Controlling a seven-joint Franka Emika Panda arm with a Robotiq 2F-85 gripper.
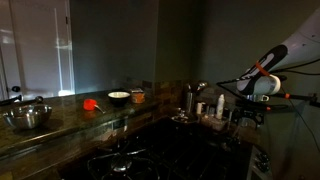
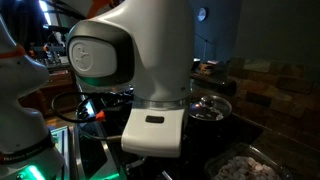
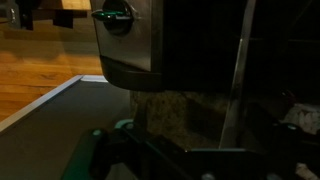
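My gripper hangs low at the right end of the dark stove, in exterior view 1. In the wrist view its dark fingers stand apart at the bottom of the picture, open, with no object visible between them. Beyond them lie a stone-like counter strip and a metal stove edge with a knob. The arm's big white housing fills the middle of exterior view 2 and hides the gripper there.
On the left ledge stand a metal bowl, a red object, a pale-topped dark bowl and an orange pot. A white bottle is near the gripper. A lidded pot and a tray show in exterior view 2.
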